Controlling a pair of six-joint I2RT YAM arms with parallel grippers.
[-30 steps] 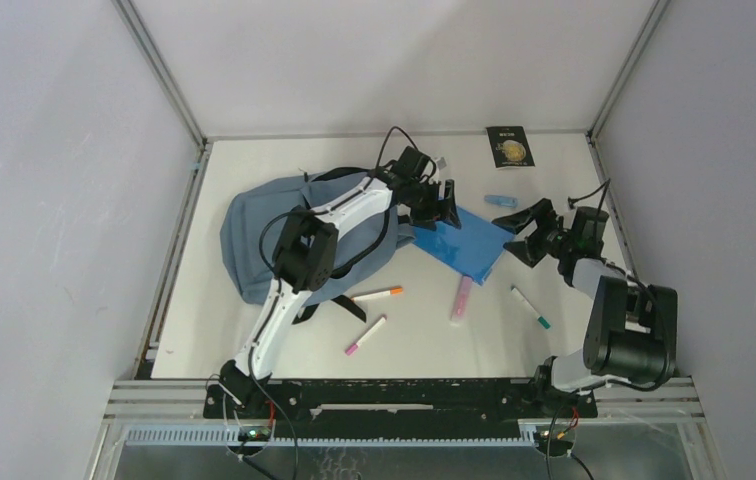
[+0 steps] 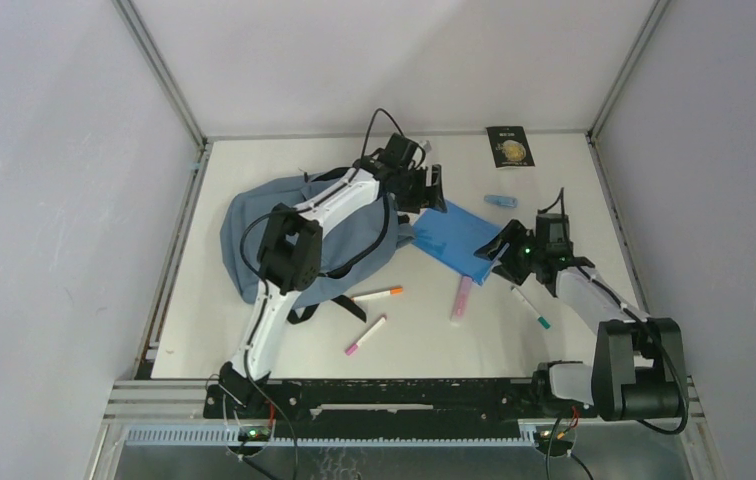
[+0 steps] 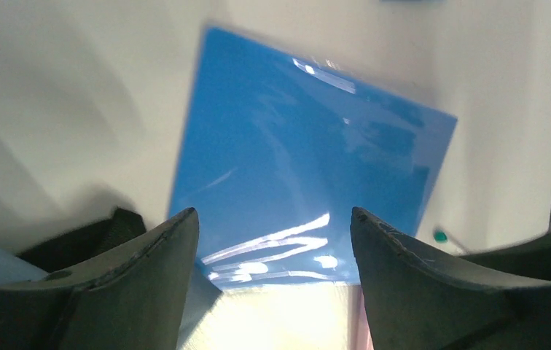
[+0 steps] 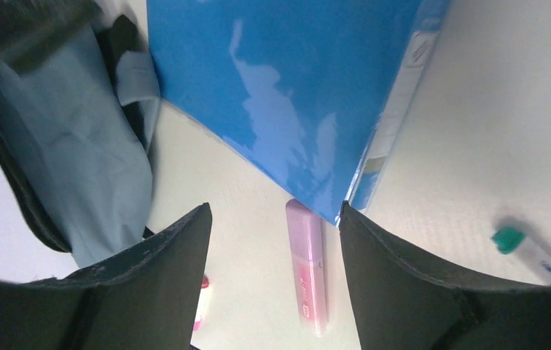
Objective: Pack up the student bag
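Note:
A grey-blue bag (image 2: 254, 240) lies on the left of the table under my left arm. Beside it is a blue folder (image 2: 449, 235) (image 3: 294, 160) (image 4: 272, 80). My left gripper (image 2: 422, 195) hangs over the folder's upper-left side, fingers apart and nothing held. My right gripper (image 2: 494, 248) is at the folder's right corner, a fingertip by its edge; whether it grips cannot be told. A pink case (image 2: 461, 298) (image 4: 307, 270) lies below that corner. Markers in orange (image 2: 379, 294), pink (image 2: 364, 337) and green (image 2: 532, 310) lie loose.
A black booklet (image 2: 509, 147) lies at the back right, with a small blue item (image 2: 501, 200) below it. The front middle of the table is mostly clear apart from the markers.
My right gripper has moved left and down onto the folder's right corner. My left gripper has moved up and slightly left.

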